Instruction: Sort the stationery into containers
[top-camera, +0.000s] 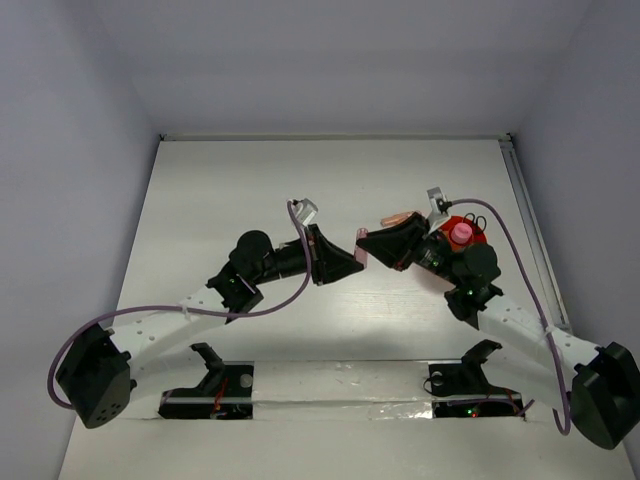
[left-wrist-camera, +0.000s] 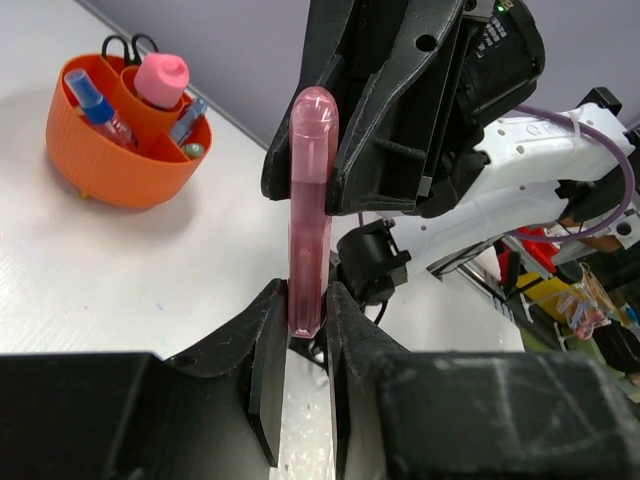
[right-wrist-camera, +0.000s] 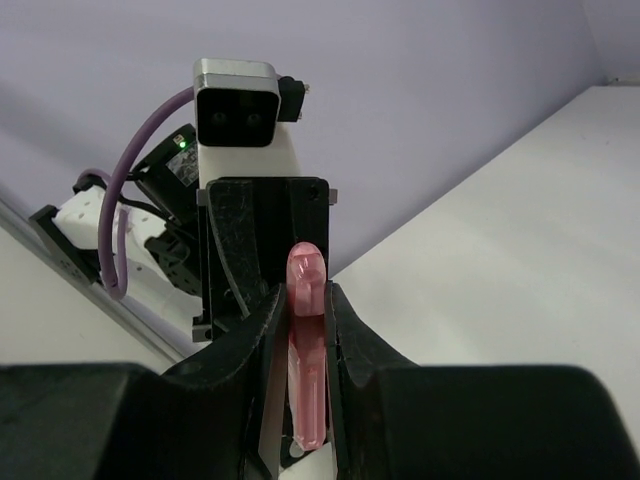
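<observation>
A pink pen-like item (left-wrist-camera: 311, 215) stands upright between my two grippers, which meet above the middle of the table. In the left wrist view, the fingers of my left gripper flank its lower end closely. My right gripper has its fingers close on both sides of the same item (right-wrist-camera: 306, 345) in the right wrist view; each looks shut on it. An orange desk organizer (left-wrist-camera: 120, 178) holds a blue-capped pen (left-wrist-camera: 92, 98), a pink bottle (left-wrist-camera: 161, 79), scissors (left-wrist-camera: 128, 48) and another blue item (left-wrist-camera: 188, 120).
An orange-brown stick-like item (top-camera: 398, 218) lies on the table just behind the right gripper. The organizer (top-camera: 478, 238) is partly hidden by the right arm. The left and back of the white table (top-camera: 230, 190) are clear.
</observation>
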